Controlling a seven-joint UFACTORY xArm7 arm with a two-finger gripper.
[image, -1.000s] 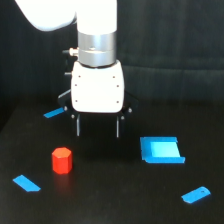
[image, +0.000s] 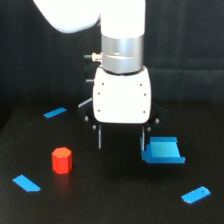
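Note:
Over the middle of the dark table hangs my gripper (image: 121, 140), open, its two thin dark fingers spread and nothing visible between them. A red hexagonal block (image: 62, 160) stands on the table to the left, lower in the view than the gripper and apart from it. To the gripper's right is a blue-outlined square (image: 164, 160) with a paler blue inside, also apart from the fingers. Whether that square is flat tape or a shallow tray I cannot tell.
Blue strips mark the table at the far left (image: 55, 112), the near left (image: 26, 184) and the near right (image: 196, 195). Bare dark surface lies between the red block and the blue square. A dark curtain hangs behind.
The arm and gripper have moved right and slightly down in the view, nearer the blue square. Gripper still open; red block and blue square have stayed in place.

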